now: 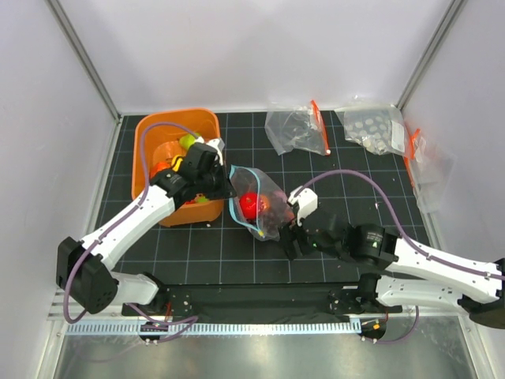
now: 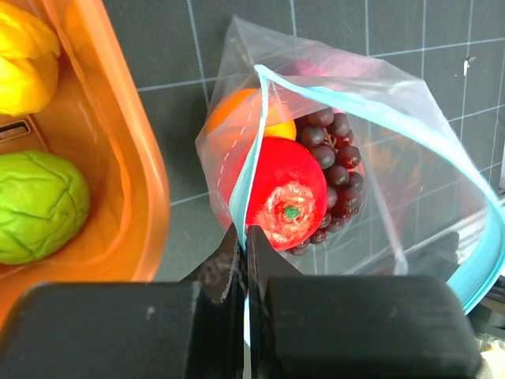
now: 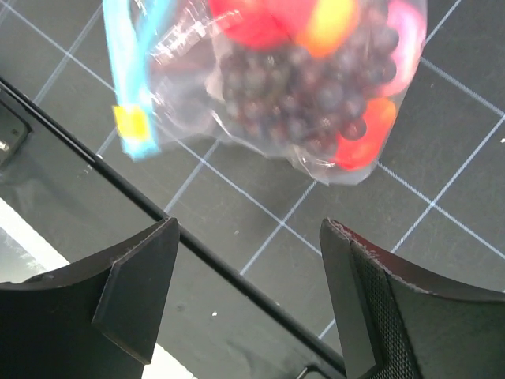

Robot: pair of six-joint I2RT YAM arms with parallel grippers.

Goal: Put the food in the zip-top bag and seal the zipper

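Note:
The clear zip bag (image 1: 270,215) with a blue zipper stands mid-mat, holding a red tomato-like food (image 2: 286,192), orange food (image 2: 229,112), dark grapes (image 2: 331,162) and pink items. My left gripper is shut on the bag's zipper edge, at the bag's left side. My right gripper is open just beside the bag, with bare mat between its fingers; in the right wrist view the bag lies above them, its yellow slider (image 3: 132,122) at the left.
An orange bin (image 1: 144,134) with more food, including green and yellow pieces, stands at the left. Several empty bags (image 1: 292,130) lie at the back right. The mat's front edge is just below the bag.

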